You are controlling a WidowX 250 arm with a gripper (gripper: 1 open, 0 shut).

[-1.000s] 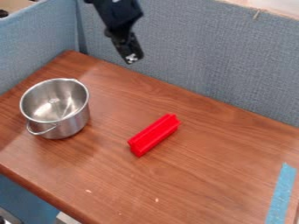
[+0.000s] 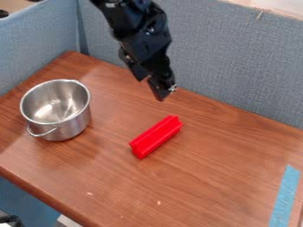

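A black robot arm reaches in from the top, its gripper [image 2: 161, 85] hanging above the table, up and behind a red oblong block [image 2: 155, 136] that lies diagonally near the middle. The fingertips are small and dark, and whether they are open or shut is hard to tell. A steel pot [image 2: 56, 110] with side handles stands at the left, apart from the gripper.
The wooden table [image 2: 178, 186] is bordered by grey-blue padded walls [image 2: 236, 62] at the back and left. A light blue strip [image 2: 284, 195] lies at the right edge. The front and right of the table are clear.
The arm has come down and toward the viewer, moving right compared with a second ago, closer to the red block. The pot and block have not moved.
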